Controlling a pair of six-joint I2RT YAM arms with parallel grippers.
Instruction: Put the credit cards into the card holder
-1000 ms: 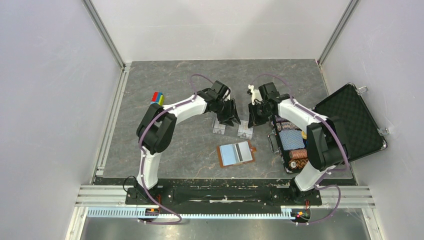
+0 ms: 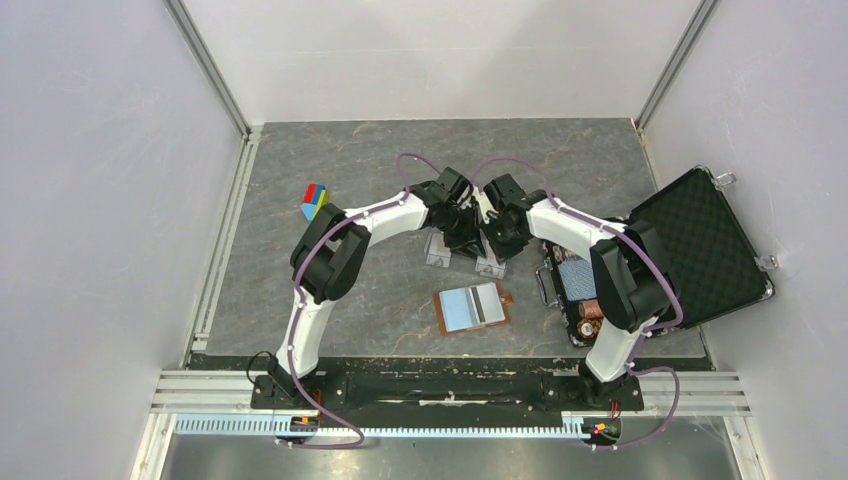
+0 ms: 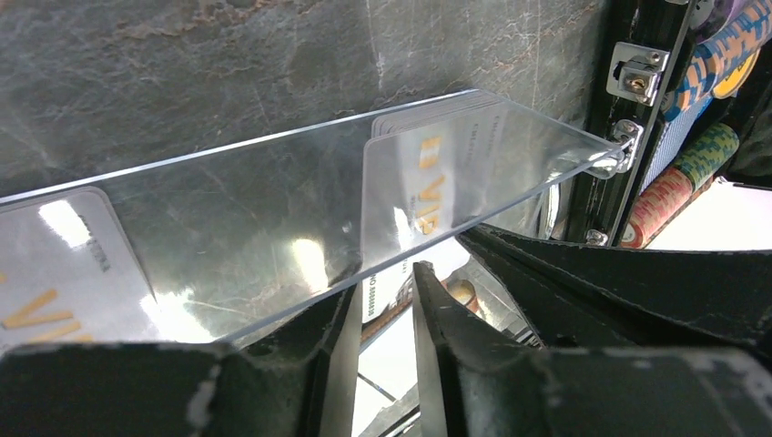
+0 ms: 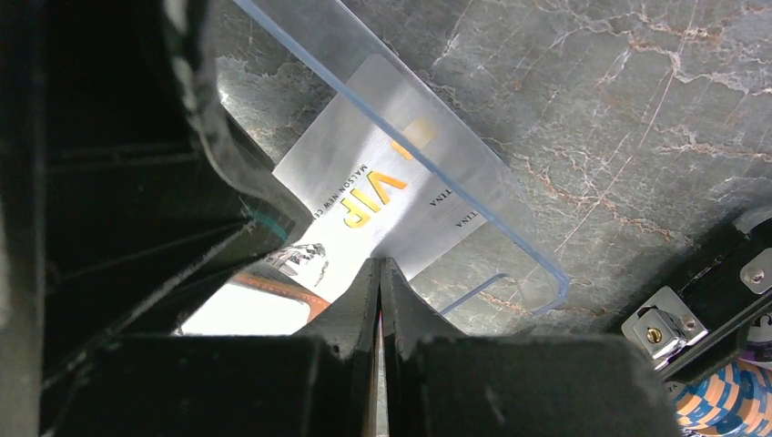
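Observation:
A clear plastic tray fills much of the left wrist view, with one stack of pale VIP cards at its right and more cards at its left. My left gripper is partly open below the tray's edge, nothing clearly gripped. In the right wrist view a VIP card lies partly behind the tray's clear rim. The fingertips of my right gripper are closed together over the card's lower edge; whether they hold it cannot be made out. Seen from above, both grippers meet over the tray and hide its far part.
An open brown-edged folder with light blue and white panels lies in front of the tray. At the right stands an open black case with chips. Coloured blocks sit far left. The table's front left is clear.
My right gripper has moved left, over the right part of the tray. My left gripper has shifted a little to the right, so the two are now close together.

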